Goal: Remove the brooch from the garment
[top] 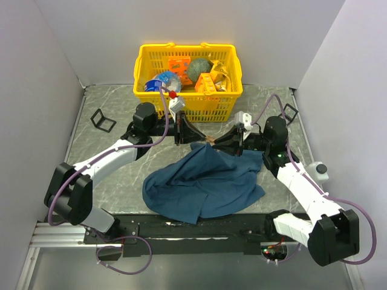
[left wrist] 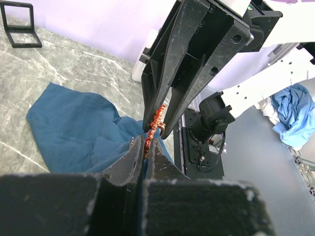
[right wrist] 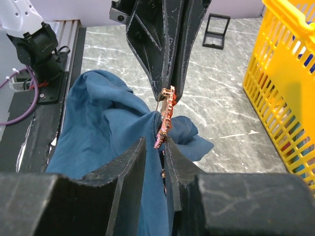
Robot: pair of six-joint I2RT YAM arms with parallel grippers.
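A blue garment [top: 199,187] lies on the marble table, part of it lifted between the grippers. An orange beaded brooch [right wrist: 165,118] with a metal pin is held at the tip of my left gripper [top: 203,138], which is shut on it and comes from the left in the top view. My right gripper [top: 216,145] faces it from the right, its fingers part open around the brooch's near end; in the right wrist view the fingertips sit just beside the brooch, touching or nearly so.
A yellow basket [top: 145,60] of groceries stands at the back, close behind both grippers. Small black frames [top: 103,121] lie on either side. A white dispenser [top: 320,175] stands at the right edge. The left of the table is clear but for the small black frame.
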